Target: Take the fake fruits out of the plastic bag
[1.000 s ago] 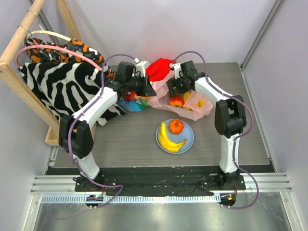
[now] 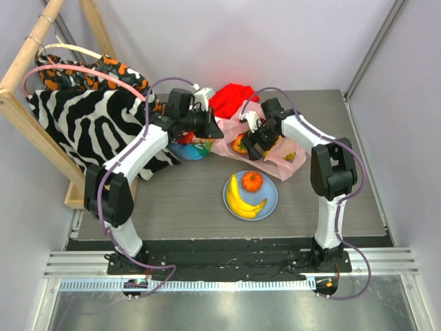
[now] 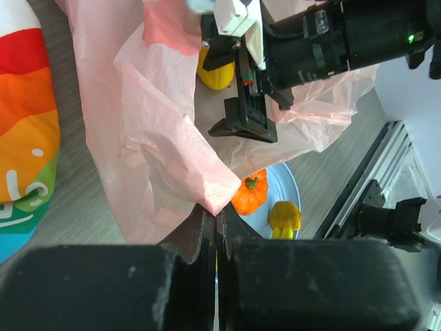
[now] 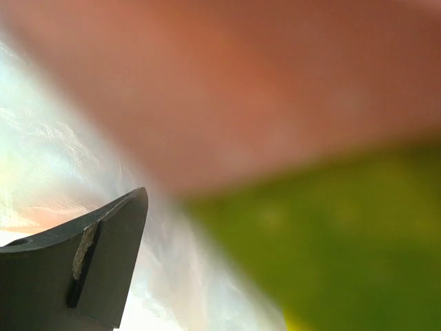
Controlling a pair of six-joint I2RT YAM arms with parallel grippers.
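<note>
A pink plastic bag [image 2: 289, 158] lies open at the back right with fruit inside, including an orange-red one [image 2: 239, 143] and a yellow one [image 3: 215, 74]. My right gripper [image 2: 255, 143] is down in the bag, open; its close view is blurred pink and green around one black finger [image 4: 103, 269]. My left gripper is shut on the bag's left edge, pink plastic pinched between its fingers. A blue plate [image 2: 269, 207] in front holds bananas [image 2: 240, 201] and an orange pumpkin [image 2: 252, 181].
Hanging zebra and patterned cloths [image 2: 76, 124] fill the left side, with red cloth [image 2: 231, 96] and colourful fabric [image 3: 24, 138] behind and left of the bag. The table is clear at front left and far right.
My right gripper has shifted about inside the bag, lower and toward the front, covering some of the fruit. My left arm and the plate are unchanged.
</note>
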